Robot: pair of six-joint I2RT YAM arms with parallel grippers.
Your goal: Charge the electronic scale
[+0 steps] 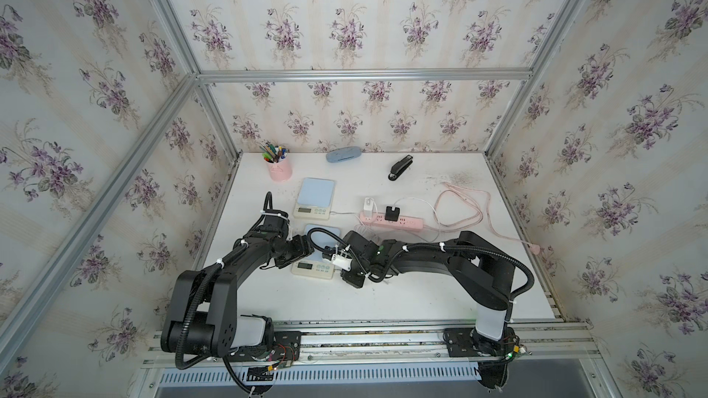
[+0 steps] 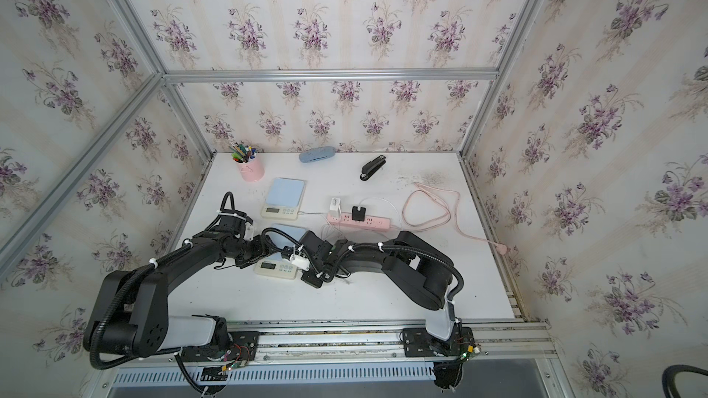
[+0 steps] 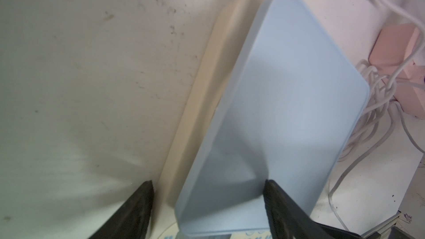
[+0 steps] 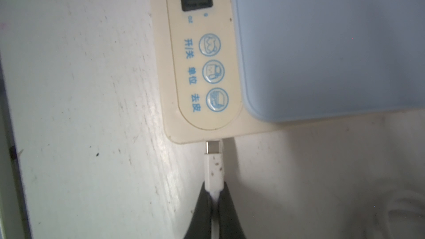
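Observation:
The front electronic scale (image 4: 203, 119), cream with a blue platform (image 4: 327, 48), lies flat under both arms. Its display and buttons show in the right wrist view. My right gripper is shut on the white cable just behind its plug (image 4: 214, 168). That plug lines up with the scale's side edge, its metal tip meeting the edge with a stretch of metal still showing. In the left wrist view my left gripper is parted, one finger (image 3: 132, 212) beside the scale's outer edge and the other over the platform; firm contact cannot be made out.
A second scale (image 1: 313, 202) with a cable at its side sits behind. The pink power strip (image 1: 402, 221) carries a white and a black adapter (image 1: 392, 213), with loose cables around it. Pen cup, blue case and stapler (image 1: 400, 167) stand at the back. The front table strip is clear.

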